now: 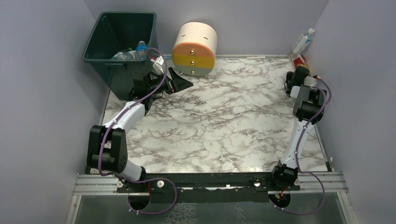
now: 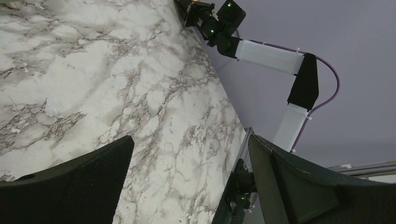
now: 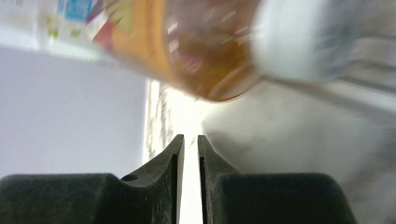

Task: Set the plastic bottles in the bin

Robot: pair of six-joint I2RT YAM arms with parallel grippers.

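Observation:
A clear bottle (image 1: 302, 43) stands in the back right corner, with an orange-and-red container (image 1: 297, 60) in front of it. My right gripper is low beside them; in its wrist view its fingertips are nearly together, and what is between them is unclear. The blurred orange container (image 3: 205, 51) and a white shape (image 3: 299, 42) loom above the fingertips. The green bin (image 1: 95, 37) at back left holds several plastic bottles (image 1: 141, 50). My left gripper hangs open beside the bin, nothing between its fingers.
A round-topped drawer unit (image 1: 194, 46) stands at the back, right of the bin. The middle of the marble table (image 1: 215, 121) is clear. Walls close in on the right and back.

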